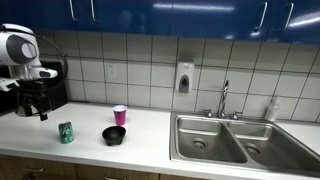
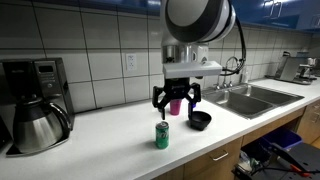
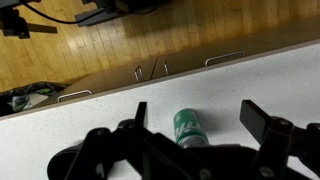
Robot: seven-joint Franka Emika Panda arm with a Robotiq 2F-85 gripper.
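A green can point(image 1: 66, 132) stands upright on the white counter near its front left, also seen in exterior view 2 as the can point(image 2: 162, 134). My gripper point(image 2: 177, 98) hangs above the counter, apart from the can, with its fingers spread. From the wrist view, the can point(image 3: 188, 125) shows between the separated fingers, lower down, and nothing is held. A black bowl point(image 1: 114, 135) sits to the right of the can, and a magenta cup point(image 1: 120, 115) stands behind the bowl.
A double steel sink point(image 1: 200, 142) with a faucet point(image 1: 224, 98) takes up the counter's right part. At the left stands a coffee maker point(image 2: 40, 105). Bare counter point(image 1: 150, 145) lies between bowl and sink. Wall cabinets point(image 1: 150, 20) hang above.
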